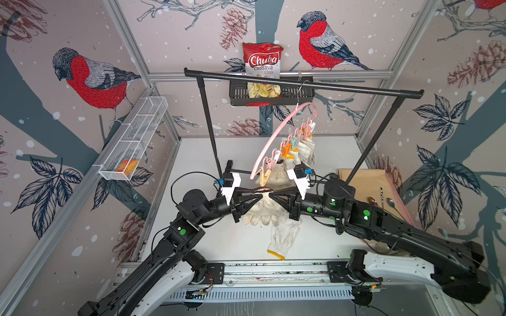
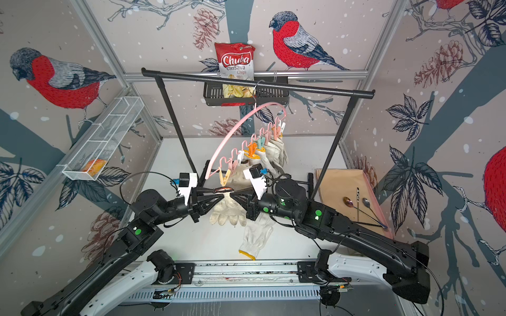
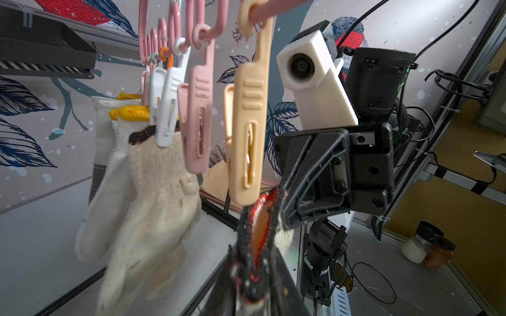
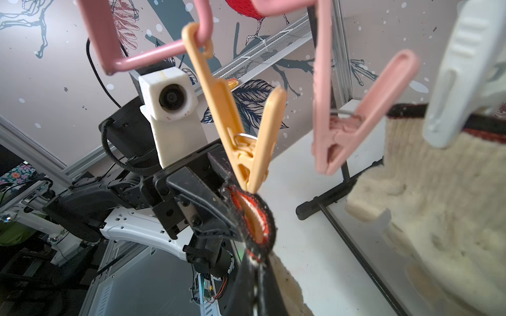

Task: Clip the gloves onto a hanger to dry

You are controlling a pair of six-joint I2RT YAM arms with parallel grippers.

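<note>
A pink clip hanger [image 1: 277,130] hangs from the black rail, with several gloves [image 3: 137,200] clipped along it. My right gripper [image 1: 269,194] is shut on the dark red-lined cuff of a cream glove [image 2: 226,210], holding it just below the peach clip [image 3: 247,163]. My left gripper [image 1: 259,193] is at the cuff's other side, its fingers round it; how far they are closed is hard to tell. A pink clip [image 4: 337,142] hangs beside the peach one.
A white glove with yellow cuff [image 1: 283,237] lies on the table. A tan tray with cutlery [image 2: 337,189] is at right, a wire basket [image 1: 131,137] at left, the rack's black posts [image 1: 379,137] on both sides.
</note>
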